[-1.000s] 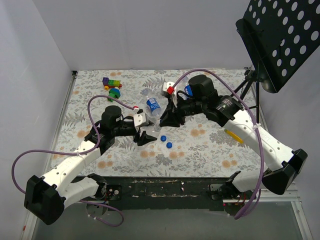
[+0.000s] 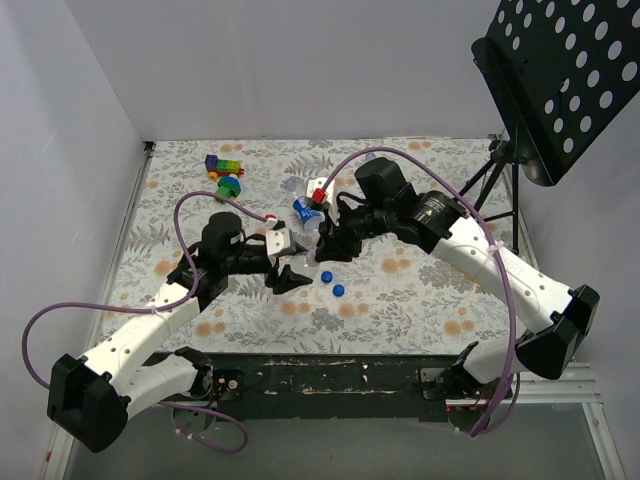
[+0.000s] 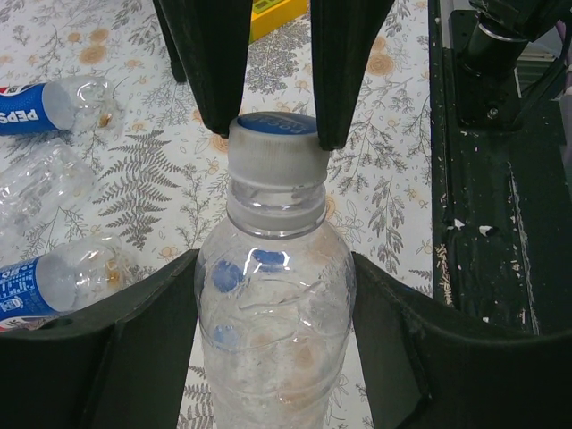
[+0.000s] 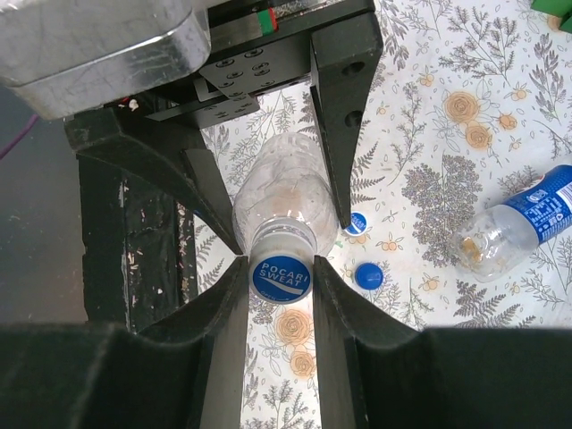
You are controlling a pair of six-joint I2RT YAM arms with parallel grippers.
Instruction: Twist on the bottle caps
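My left gripper is shut on a clear plastic bottle, holding it above the table with its neck pointing toward the right arm. On the neck sits a white-sided cap with a blue top, also visible as a lettered blue disc in the right wrist view. The fingertips of my right gripper flank this cap closely; whether they press on it is unclear. From above, the right gripper hides the cap. Two loose blue caps lie on the table.
Blue-labelled bottles and a clear one lie on their sides beyond the grippers. Coloured toy blocks sit at the back left. A black perforated stand rises at the right. The front of the patterned tabletop is bare.
My right gripper has moved left and slightly down to the neck of the held bottle. The left arm and its bottle have stayed put.
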